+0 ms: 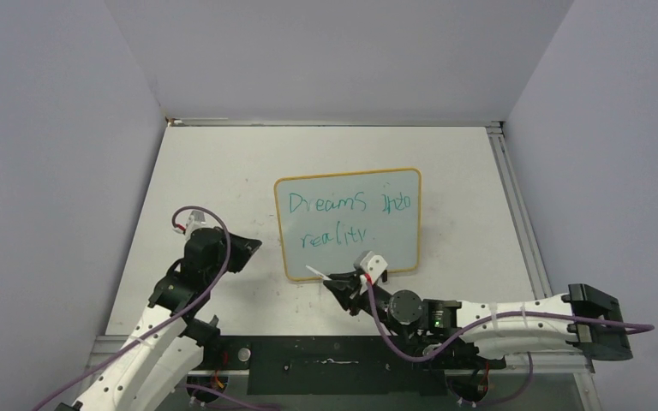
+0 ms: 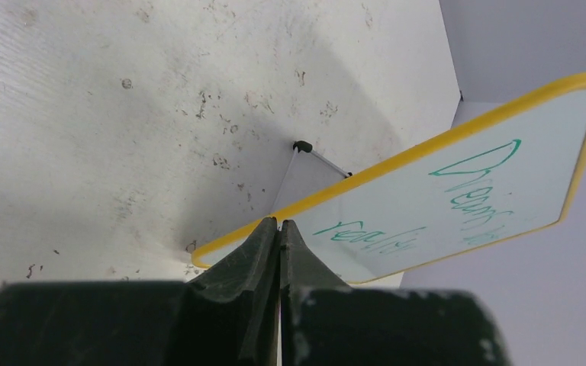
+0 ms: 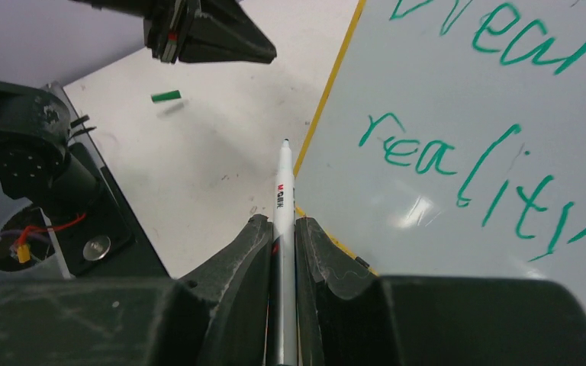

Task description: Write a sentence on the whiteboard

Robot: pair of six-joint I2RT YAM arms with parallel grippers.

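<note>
The whiteboard (image 1: 395,240), yellow-edged, stands mid-table with green "Dreams into reality" on it; the final letter looks like a "v". My right gripper (image 1: 329,281) is shut on a white marker (image 3: 284,191), its dark tip uncapped, in front of the board's lower edge. My left gripper is shut with nothing between its fingers, left of the board. In the right wrist view, a small green cap (image 3: 166,96) shows apart from that gripper, a shadow just beneath it; whether it touches the table I cannot tell. The top view does not show it.
Bare white table (image 1: 214,163) lies around the board, with purplish-grey walls (image 1: 60,171) on both sides. A black clip (image 2: 302,146) is on the support behind the board. The dark base strip (image 1: 334,368) runs along the front.
</note>
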